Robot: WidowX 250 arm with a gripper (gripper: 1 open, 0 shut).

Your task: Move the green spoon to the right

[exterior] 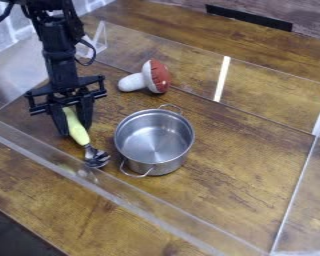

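Observation:
The green spoon (pixel 77 129) slants across the left part of the table, its metal head (pixel 96 156) pointing toward the front, just left of the pot. My gripper (pixel 73 121) comes down from the upper left and is shut on the green handle. The handle's upper end is hidden behind the black fingers. Whether the spoon touches the table cannot be made out.
A metal pot (pixel 155 138) with wire handles stands close to the right of the spoon. Behind it lies a red and white object (pixel 145 77). The wooden table (pixel 250 150) is bare to the right of the pot, and clear walls border it.

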